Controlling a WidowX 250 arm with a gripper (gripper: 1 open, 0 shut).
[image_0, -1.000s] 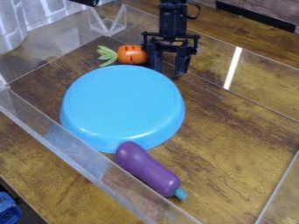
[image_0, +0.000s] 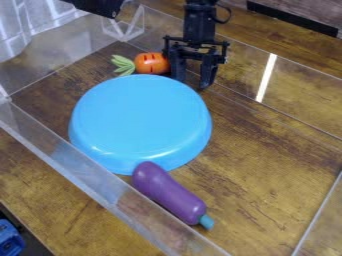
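A black gripper (image_0: 197, 62) reaches down from the top centre, low beside an orange round vegetable (image_0: 151, 63), to its right. Its fingers are open. Left of the orange one lies a pale green leafy piece (image_0: 123, 65). A large blue disc (image_0: 139, 120) fills the middle, and a purple eggplant-like toy (image_0: 170, 195) lies below it.
A clear plastic wall (image_0: 80, 190) runs along the lower left, with a blue object (image_0: 8, 238) beyond it. The wooden surface (image_0: 267, 150) on the right is bare.
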